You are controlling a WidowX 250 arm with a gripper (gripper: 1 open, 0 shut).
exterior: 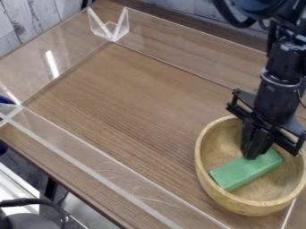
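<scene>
A wooden bowl [217, 154] sits at the lower right of the table, with a green block [242, 174] lying in it. My black gripper [253, 152] is down inside the bowl at the block's upper side, its fingertips close together and shut. Whether they touch or hold the block I cannot tell, as the gripper covers part of it.
The wooden table [120, 89] is clear across its middle and left. A small clear plastic object [110, 27] stands at the upper left. Black cables and parts lie beyond the table's edge at the lower left.
</scene>
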